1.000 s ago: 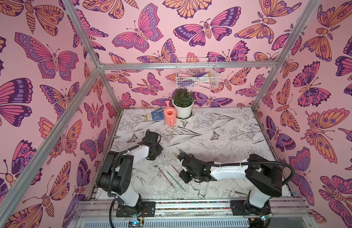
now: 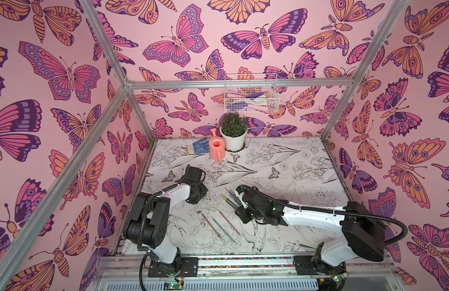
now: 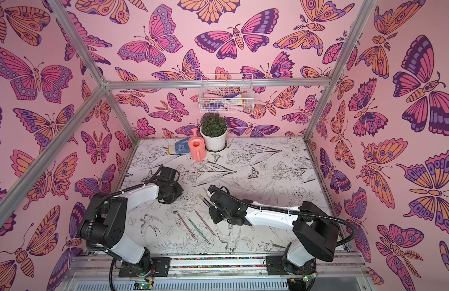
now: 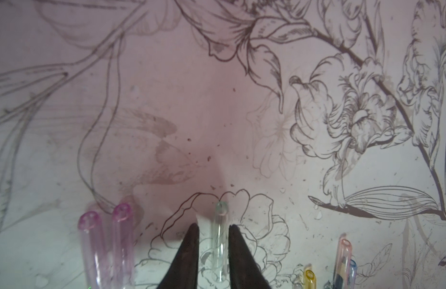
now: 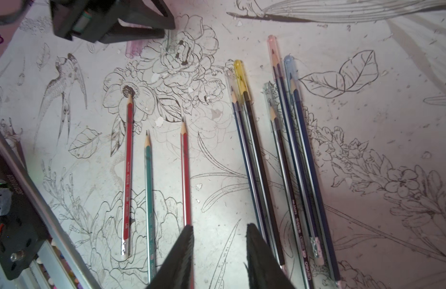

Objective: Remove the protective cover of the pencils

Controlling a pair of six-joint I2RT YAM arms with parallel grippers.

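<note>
My left gripper is low over the table, fingers part open around a clear greenish cap (image 4: 221, 212). Pink caps (image 4: 121, 226) lie left of it. My right gripper hovers open over the pencils, nothing between its fingers. Two red pencils (image 5: 129, 173) and a green pencil (image 5: 149, 192) lie bare. Several pencils with clear, yellow (image 5: 240, 77), pink (image 5: 274, 50) and blue (image 5: 290, 67) covers lie together to their right.
A coral watering can (image 2: 216, 150), a potted plant (image 2: 234, 135) and a blue packet (image 2: 197, 146) stand or lie at the back. The back right of the table (image 2: 302, 169) is clear.
My right arm has moved to the right and slightly toward the back, over the covered pencils. The left arm has shifted very little.
</note>
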